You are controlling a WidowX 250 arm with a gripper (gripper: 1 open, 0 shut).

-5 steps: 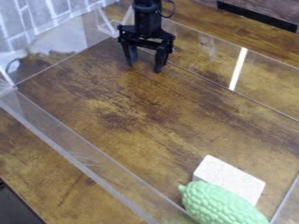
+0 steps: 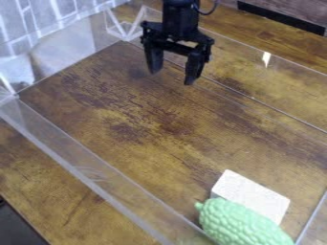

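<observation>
The black gripper [image 2: 177, 62] hangs at the top centre of the camera view, above the far part of the wooden floor of a clear-walled enclosure, its two fingers apart and pointing down with nothing visible between them. At the bottom right lie a white block [image 2: 250, 192] and a green bumpy object [image 2: 243, 224], both well away from the gripper.
Clear plastic walls [image 2: 96, 172] bound the wooden surface [image 2: 141, 124] on the sides. The middle and left of the enclosed area are bare. A pale patterned cloth [image 2: 38, 33] is at the upper left.
The gripper has moved a little to the right in the view, after dipping slightly lower. The block and the green object have not moved.
</observation>
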